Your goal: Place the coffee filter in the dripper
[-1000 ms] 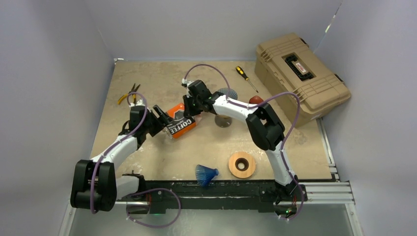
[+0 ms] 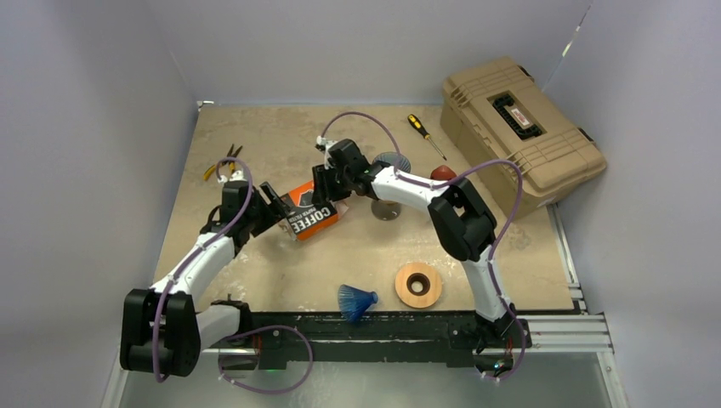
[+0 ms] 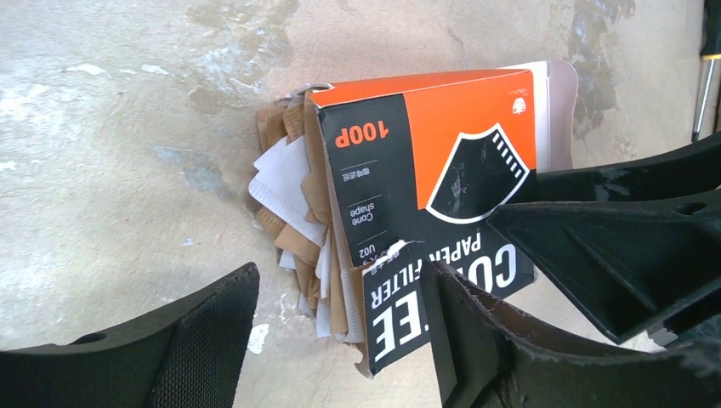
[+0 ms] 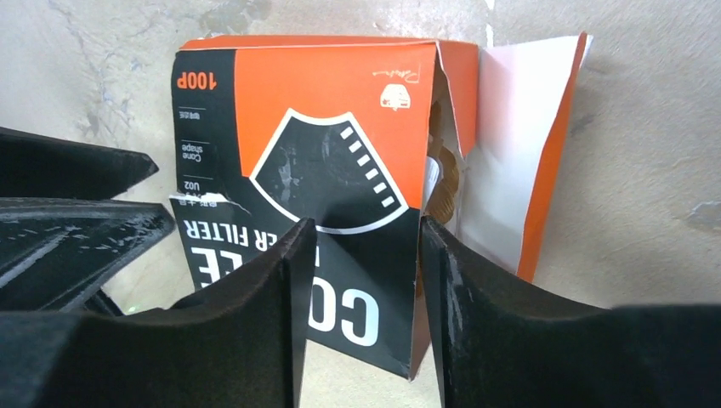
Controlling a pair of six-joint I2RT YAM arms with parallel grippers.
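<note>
An orange-and-black coffee filter box (image 2: pixel 310 219) lies on the table, brown and white filters (image 3: pixel 289 187) fanning from its left end in the left wrist view; its flap stands out at the right. My left gripper (image 2: pixel 276 201) is open beside that left end. My right gripper is part open over the box's right end, one finger on or over the box's face, the other by its open edge. A ribbed dripper (image 2: pixel 393 160) on a stand is partly hidden behind the right arm.
A blue cone (image 2: pixel 355 302) and a wooden ring (image 2: pixel 405 285) are at the front. Pliers (image 2: pixel 210 170), a screwdriver (image 2: pixel 418 127), a red object (image 2: pixel 444 172) and a tan case (image 2: pixel 519 127) lie around. The front left and back middle are clear.
My left gripper has drawn back slightly to the left from the box. My right gripper has shifted slightly over the box's right end.
</note>
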